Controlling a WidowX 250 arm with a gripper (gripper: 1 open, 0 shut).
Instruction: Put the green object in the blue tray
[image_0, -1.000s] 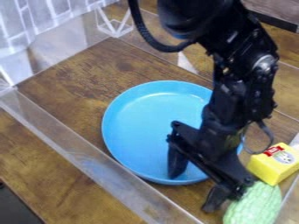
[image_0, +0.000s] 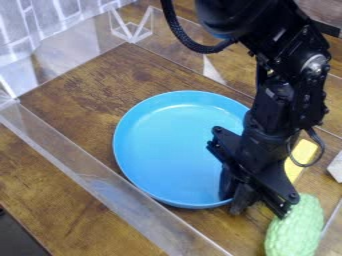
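The blue tray (image_0: 167, 150), round like a plate, lies on the wooden table with nothing visible in it. My black gripper (image_0: 259, 198) points down over the tray's lower right rim and hides part of it. The pale green object (image_0: 294, 230), bumpy and rounded, lies at the lower right, outside the tray and just beyond my fingertips. It is partly cut off by the frame's bottom edge. From this angle the gap between the fingers is unclear, and nothing shows held there.
A yellow item (image_0: 299, 160) shows partly behind the gripper, with a white piece (image_0: 335, 167) at the right edge. A clear plastic wall (image_0: 100, 185) runs along the table's near left side. Bare wood (image_0: 80, 95) lies left of the tray.
My gripper has shifted right and slightly up from its place over the tray's lower edge. The yellow item has moved up and left, behind the gripper. The green object has moved slightly right.
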